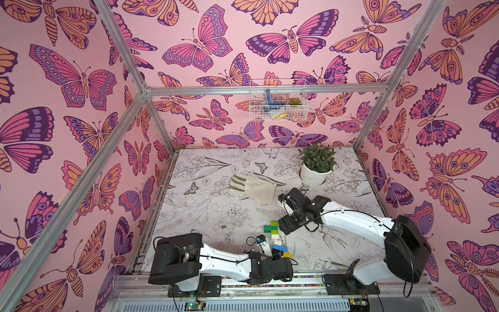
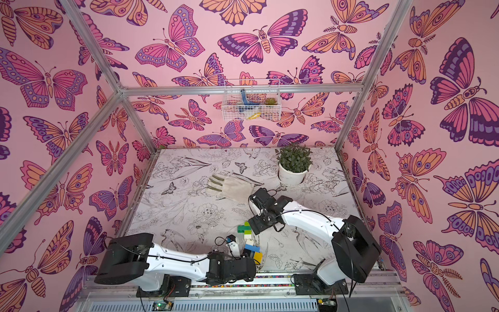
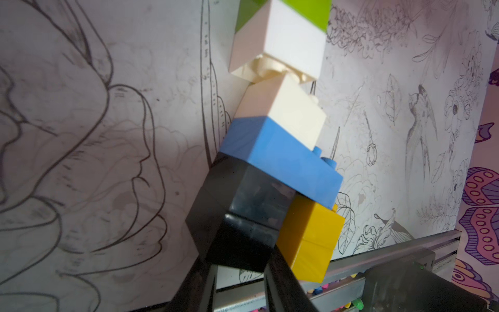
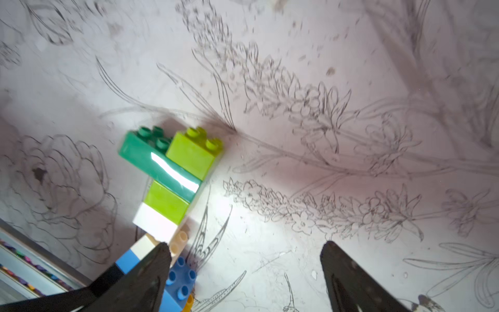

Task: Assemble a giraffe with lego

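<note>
The brick giraffe lies on the table by its black bricks (image 3: 254,208), on which my left gripper is shut. A long blue brick (image 3: 283,156) tops the black and yellow bricks (image 3: 312,234). Above it sit a cream brick (image 3: 283,106) and a white brick (image 3: 283,41); the white one is tilted against the cream, and its hollow underside shows. In the right wrist view, the head end has a lime brick (image 4: 166,201), a dark green brick (image 4: 161,166) and another lime brick (image 4: 195,153). Apart from the head, my right gripper stands open and empty.
A pale glove (image 1: 254,188) lies behind the bricks, and a potted plant (image 1: 316,165) stands at the back right. The front rail (image 3: 337,278) runs close by the yellow bricks. The left of the table is clear.
</note>
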